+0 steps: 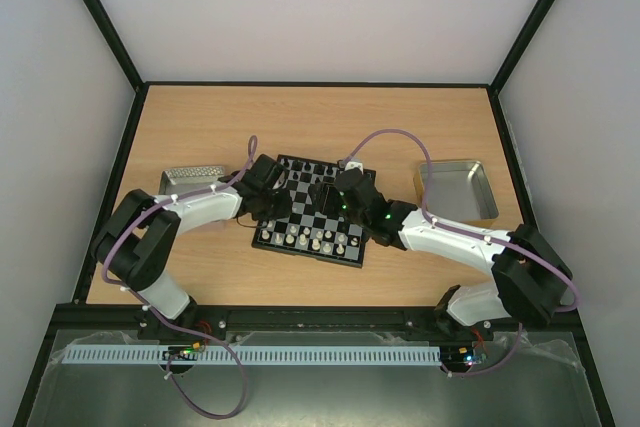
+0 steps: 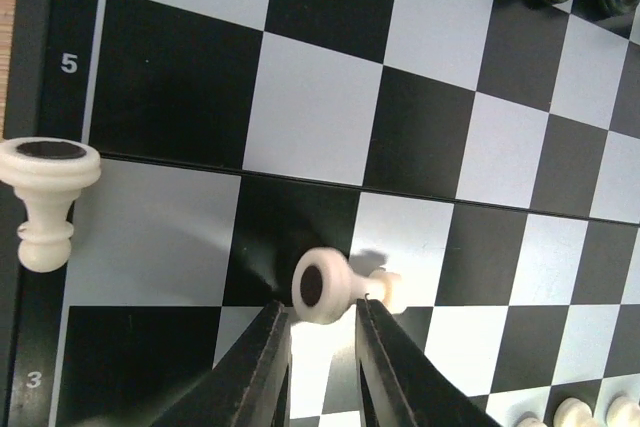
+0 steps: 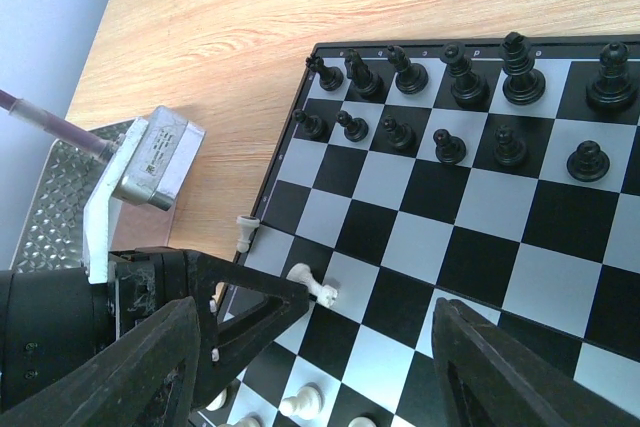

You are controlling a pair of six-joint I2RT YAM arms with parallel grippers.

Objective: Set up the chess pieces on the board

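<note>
In the left wrist view a white piece (image 2: 322, 287) lies on its side just beyond my left gripper's (image 2: 318, 319) open fingertips, and another white piece (image 2: 46, 202) lies at the board's left edge. The chessboard (image 1: 300, 197) has rows of black pieces (image 3: 520, 77) along the far side and white pieces (image 1: 314, 245) along the near side. My right gripper (image 1: 322, 197) hangs over the board, open, with nothing seen between its fingers.
A metal tray (image 1: 456, 187) sits at the right, and another tray (image 1: 190, 179) at the left, partly behind my left arm. The wooden table is clear behind the board.
</note>
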